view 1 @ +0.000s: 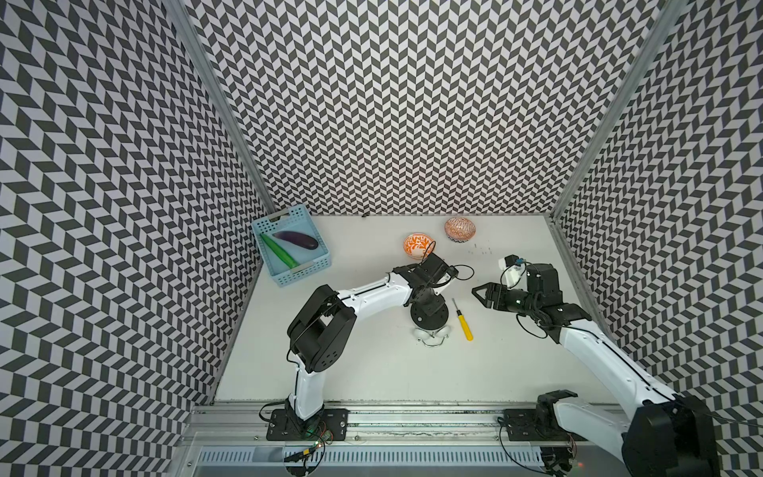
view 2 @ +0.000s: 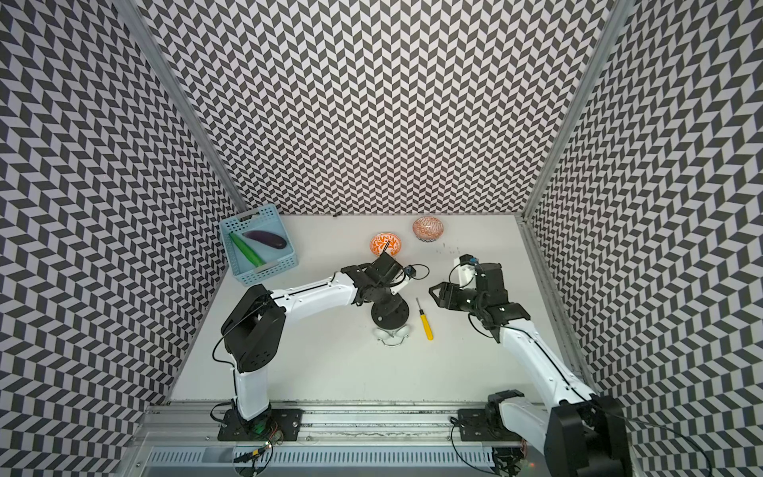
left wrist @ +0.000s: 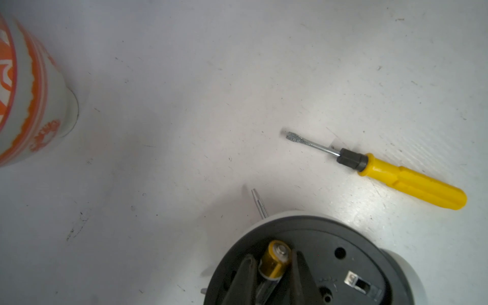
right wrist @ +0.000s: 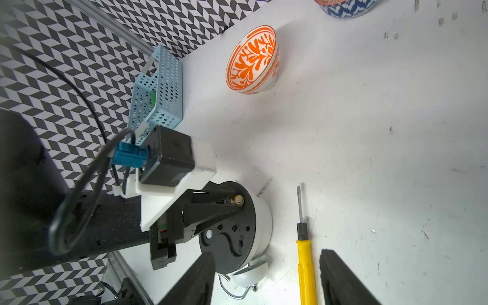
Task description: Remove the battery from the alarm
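The alarm clock lies back-up on the table, bells toward the front. Its yellow battery sits in a slot of the black back, seen in the left wrist view between the fingers of my left gripper, which reach down around it; whether they touch it is unclear. My right gripper hangs open to the right of the alarm, above the yellow screwdriver, with nothing between its fingers.
An orange patterned bowl stands behind the alarm, another bowl at the back. A blue basket with a cucumber and eggplant is at the left. The front table area is clear.
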